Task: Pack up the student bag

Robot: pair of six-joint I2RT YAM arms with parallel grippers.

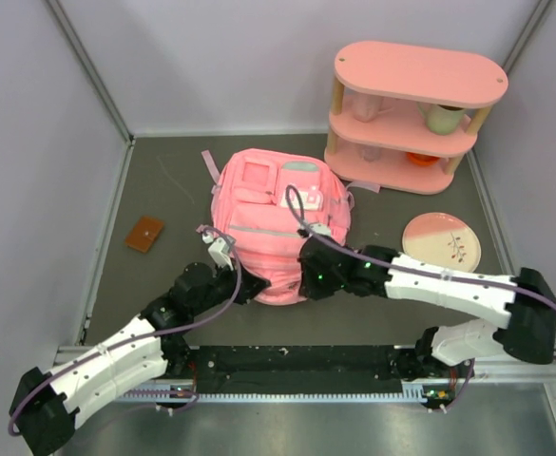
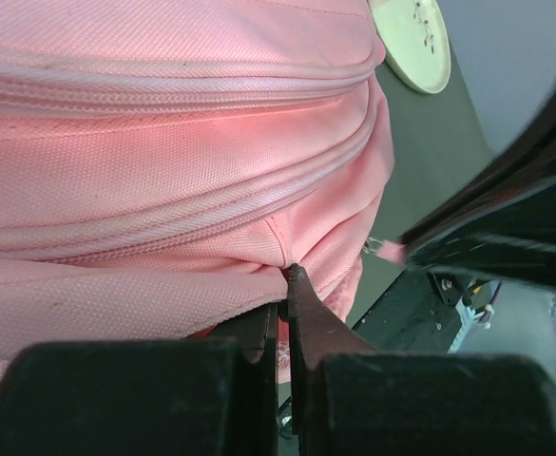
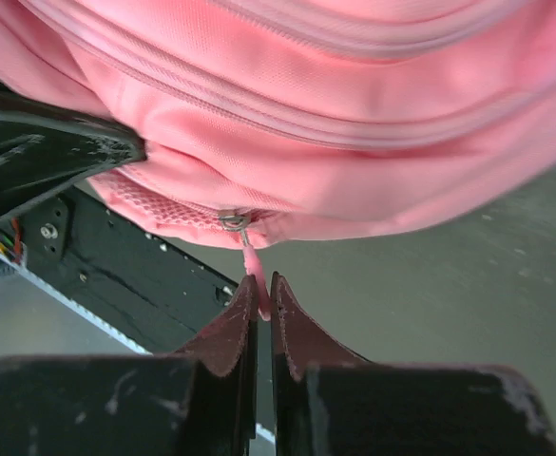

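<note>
The pink student bag (image 1: 273, 204) lies on the dark table, its lower end toward me. At that end my left gripper is shut on a fold of the bag's fabric (image 2: 163, 296), as the left wrist view shows. My right gripper is shut with the pink zipper pull (image 3: 251, 263) at its tips. A metal slider (image 3: 234, 221) links that pull to the bag's edge. In the top view both grippers are close together; the exact contacts are hidden there.
A pink shelf (image 1: 420, 74) holding cups and an orange bowl stands at the back right. A round plate (image 1: 440, 241) lies on the right, a brown wallet-like item (image 1: 144, 234) on the left. Bare table surrounds the bag.
</note>
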